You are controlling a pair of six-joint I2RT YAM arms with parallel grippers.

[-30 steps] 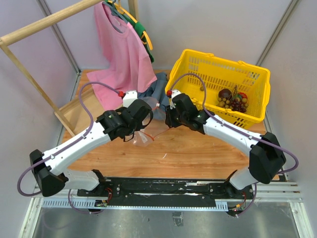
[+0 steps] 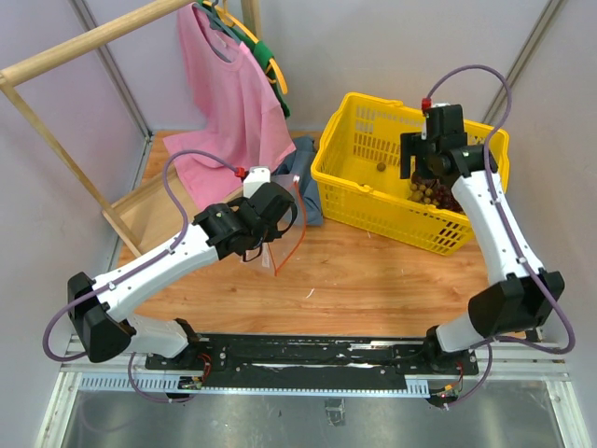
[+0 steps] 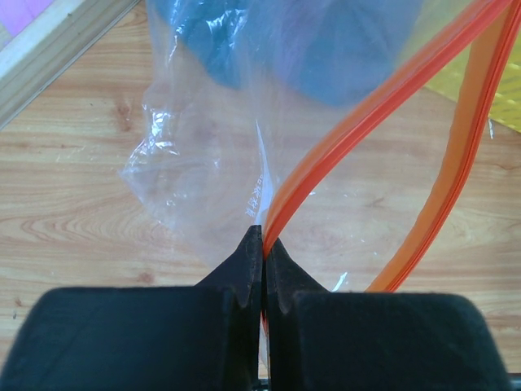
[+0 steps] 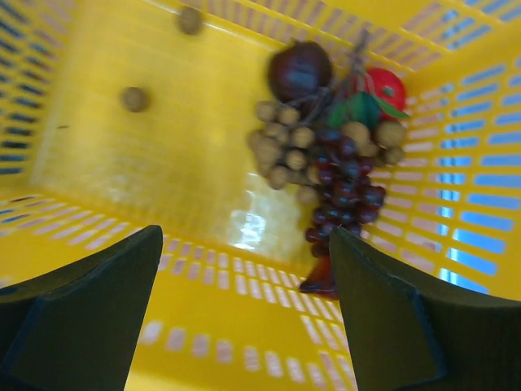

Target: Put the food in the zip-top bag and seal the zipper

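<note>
The clear zip top bag hangs from my left gripper, which is shut on its orange-edged rim. The bag's mouth gapes to the right, and I see nothing inside it. My right gripper stands open above the yellow basket, its fingers wide apart and empty. Below it in the basket lie a bunch of dark red grapes, a bunch of tan round fruit, a dark round fruit and a red fruit.
Two small brown balls lie loose in the basket, one left of the bunches. A wooden rack with a pink shirt stands at the left, and folded blue cloth lies behind the bag. The table's front middle is clear.
My right gripper has left the bag's side and swung right and back over the basket. The bag's mouth has opened wider. My left arm shifted slightly right.
</note>
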